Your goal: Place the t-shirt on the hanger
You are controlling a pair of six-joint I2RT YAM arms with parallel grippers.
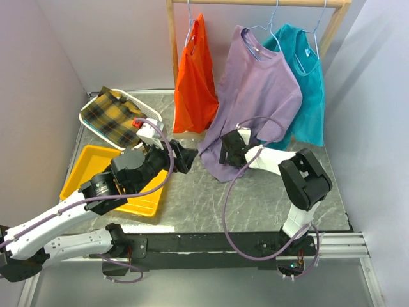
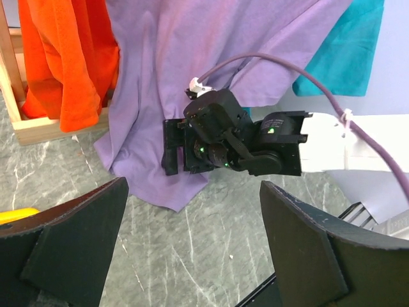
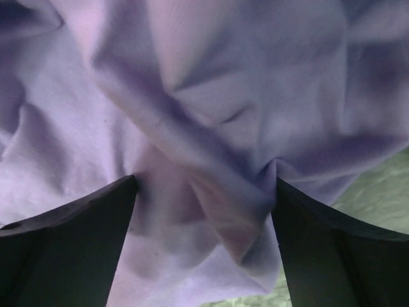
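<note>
From a blue hanger [image 1: 271, 27] on the rail hangs the purple t-shirt [image 1: 259, 86], its lower end trailing down onto the floor. My right gripper [image 1: 225, 153] is at the lower part of the shirt. In the right wrist view, folds of purple cloth [image 3: 223, 192] lie between its parted fingers; whether they are gripped is unclear. My left gripper [image 1: 189, 158] stands open to the left of the shirt's lower end, with nothing between its fingers in the left wrist view.
An orange shirt [image 1: 195, 83] hangs to the left and a teal shirt [image 1: 310, 96] to the right on the wooden rack [image 1: 255, 2]. A yellow tray [image 1: 148, 203] and a white basket [image 1: 148, 107] with plaid cloth lie left. The grey floor [image 1: 204, 204] in front is clear.
</note>
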